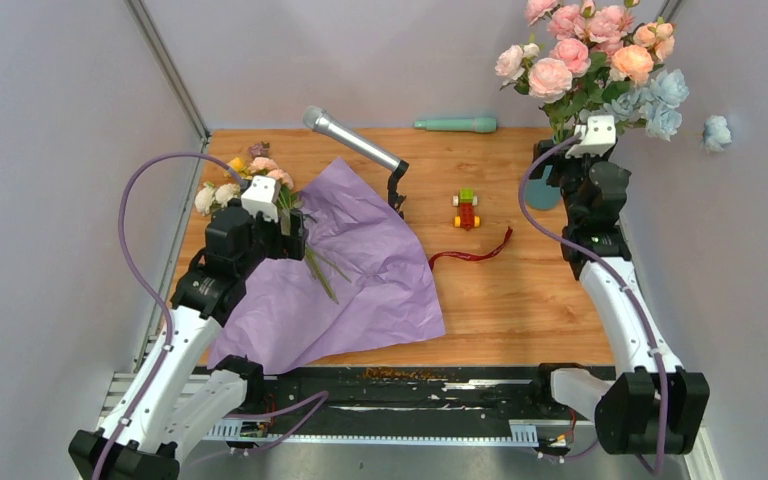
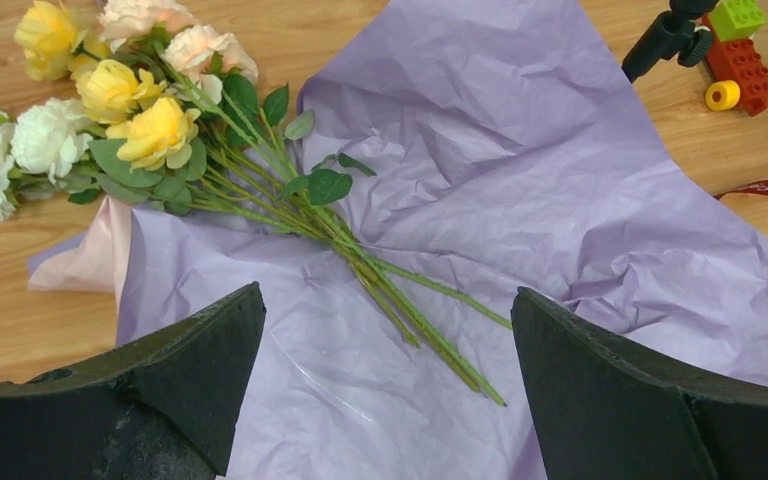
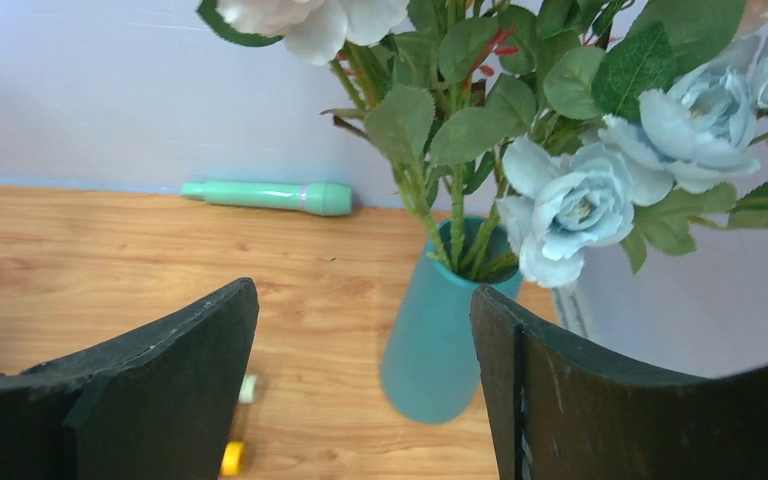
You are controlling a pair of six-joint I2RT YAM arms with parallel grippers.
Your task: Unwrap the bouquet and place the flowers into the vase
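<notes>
The teal vase (image 3: 430, 350) stands upright at the table's back right, holding a tall bunch of pink, peach and blue flowers (image 1: 600, 60). My right gripper is open in front of it, nothing between its fingers; the right finger overlaps the vase's edge in the right wrist view. A second bunch of yellow, white and peach flowers (image 2: 150, 115) lies at the left, its green stems (image 2: 390, 285) spread across purple wrapping paper (image 2: 460, 120). Above the stems my left gripper hangs open and empty.
A microphone (image 1: 355, 140) on a black stand rises at the back middle. A green torch (image 3: 270, 196) lies along the rear edge. A toy car (image 1: 467, 208) and a red ribbon (image 1: 472, 256) lie mid-table. Bare wood (image 1: 520, 320) shows at the front right.
</notes>
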